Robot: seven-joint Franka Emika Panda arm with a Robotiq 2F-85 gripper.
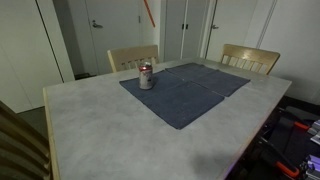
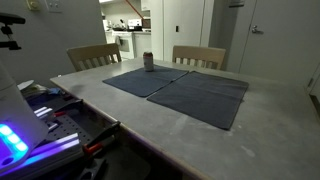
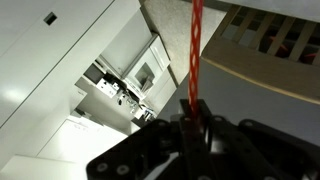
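Observation:
A thin red-orange stick (image 3: 196, 60) runs up from between the dark fingers of my gripper in the wrist view; the fingers are shut on it. In exterior view 1 the stick's lower part (image 1: 149, 12) hangs into the top of the picture, high above the table, and my gripper is outside that view. A can with red and silver colouring (image 1: 146, 76) stands upright on a dark cloth (image 1: 185, 100) on the table. From the other side, the same can (image 2: 148, 61) stands near the table's far edge.
The pale table (image 1: 95, 125) is bare to the left of the cloth. Wooden chairs (image 1: 134, 57) stand along its far side. The white arm base (image 2: 20, 125) is at the left in exterior view 2.

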